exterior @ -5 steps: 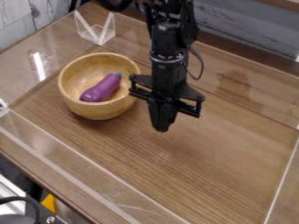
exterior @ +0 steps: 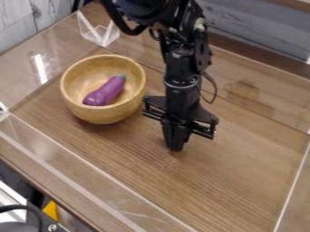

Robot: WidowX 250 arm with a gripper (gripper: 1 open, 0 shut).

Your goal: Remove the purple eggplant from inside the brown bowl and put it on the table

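Observation:
The purple eggplant (exterior: 105, 91) lies inside the round brown bowl (exterior: 74, 83), slanting, with its green stem end toward the back right. Just right of the bowl, my black gripper (exterior: 176, 142) points down over the wooden table (exterior: 145, 177), its tips low and close to the surface. No object shows beneath or between its dark fingers, though whether they are parted is hard to make out. The arm covers part of the table behind it.
A clear pointed plastic piece (exterior: 100, 33) stands behind the bowl, near the back left. The front and right of the table are bare. Dark equipment with a yellow part (exterior: 50, 209) sits off the table at bottom left.
My gripper has come down toward the table and shifted slightly right, staying beside the bowl. Bowl and eggplant look unmoved.

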